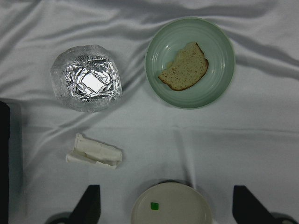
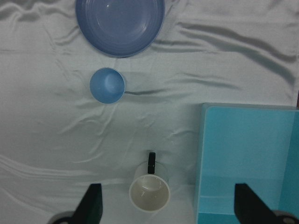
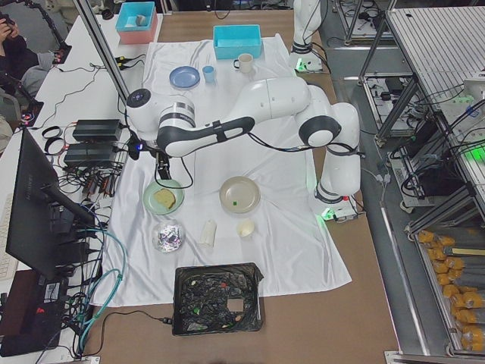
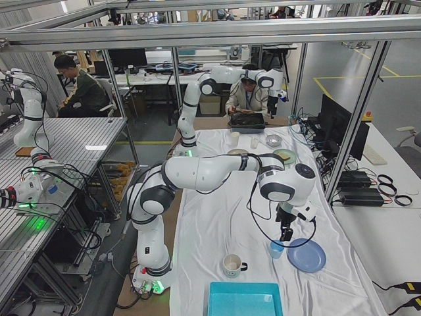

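My left gripper hangs open and empty above the near end of the cloth. Below it lie a green plate [image 1: 210, 88] with a bread slice [image 1: 184, 67], a crumpled foil item [image 1: 86, 77], a folded white item [image 1: 93, 151] and a beige plate [image 1: 177, 210] with a small green square [image 1: 154, 206]. My right gripper is open too, above a blue plate [image 2: 119, 25], a blue cup [image 2: 106, 85], a white mug [image 2: 149, 191] with black handle and a turquoise bin [image 2: 245, 149].
A black-lined tray [image 3: 217, 298] stands at the near table edge. A monitor [image 3: 38, 220] and cables crowd the left side. The middle of the cloth [image 3: 250, 174] is mostly clear.
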